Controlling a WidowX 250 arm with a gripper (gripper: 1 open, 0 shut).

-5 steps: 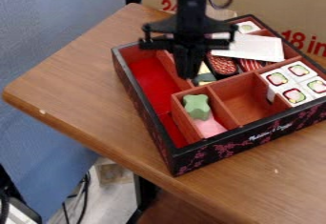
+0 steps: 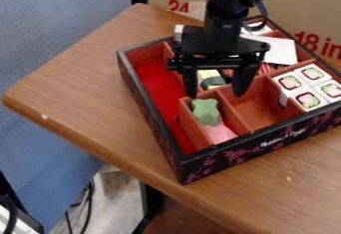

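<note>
My black gripper hangs low over the middle of a black patterned box of toy sushi, its two fingers apart above the compartments. Yellow pieces show between and behind the fingers; whether either finger touches them I cannot tell. A green piece and a pink piece lie in the front-left compartment. White pieces with red-and-green centres fill the right section. A white slab lies at the back, with red striped pieces partly hidden by the gripper.
The box's left red section is empty, as is a compartment right of the green piece. The wooden table is clear to the left and front. Cardboard stands behind; cables hang by the table's left edge.
My gripper has come down and to the right into the box, now hiding more of the middle compartments. The box's contents otherwise look unmoved.
</note>
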